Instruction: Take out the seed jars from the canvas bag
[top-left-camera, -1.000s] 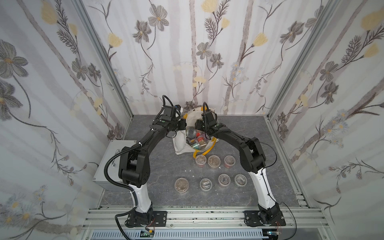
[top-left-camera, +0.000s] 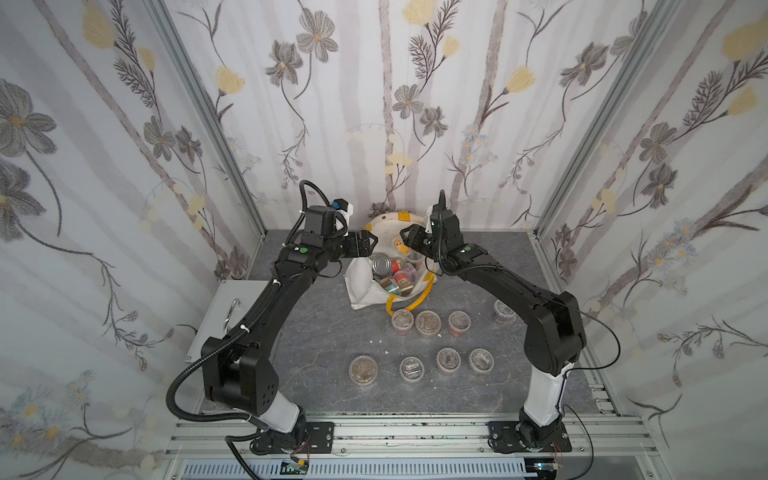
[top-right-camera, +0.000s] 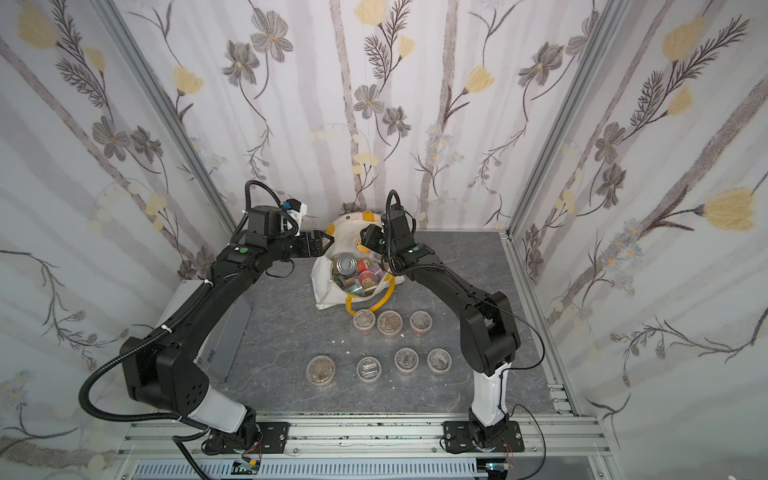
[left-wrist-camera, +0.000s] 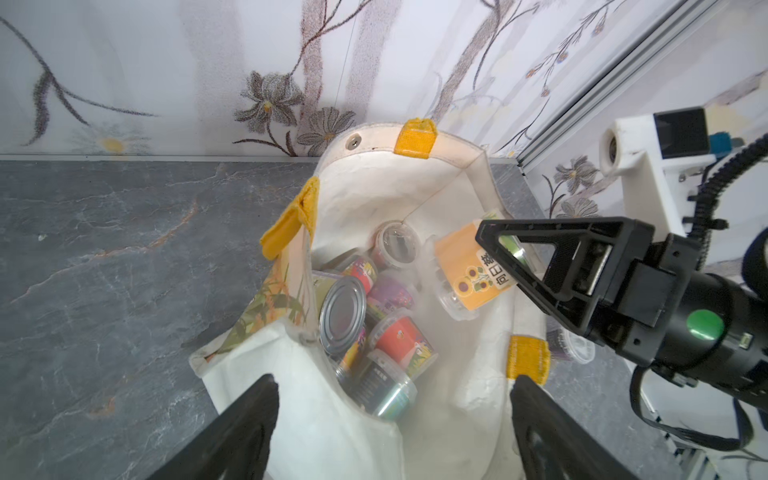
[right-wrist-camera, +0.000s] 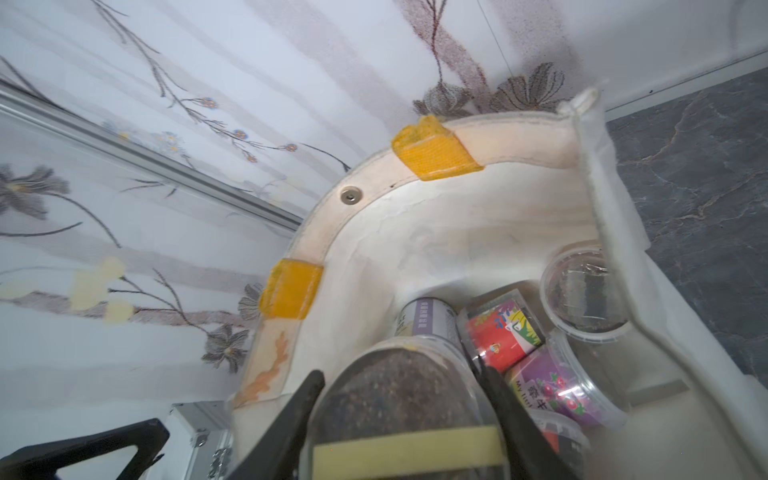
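The canvas bag (top-left-camera: 364, 284) lies open at the back middle, holding several seed jars (left-wrist-camera: 400, 344). My right gripper (top-left-camera: 409, 236) is shut on an orange-labelled jar (left-wrist-camera: 468, 268) at the bag's right side, just above the jars. In the right wrist view that jar's dark end fills the bottom middle, between the fingers. My left gripper (top-left-camera: 366, 244) hangs over the bag's left side, its fingers parted with nothing seen between them in the left wrist view (left-wrist-camera: 396, 408).
Several clear jars (top-left-camera: 428, 322) stand on the grey table (top-left-camera: 320, 336) in front of the bag. A white box (top-left-camera: 220, 312) is at the left edge. The back right of the table is mostly clear.
My right gripper has risen and moved slightly right with the jar. My left gripper has moved back up and slightly left.
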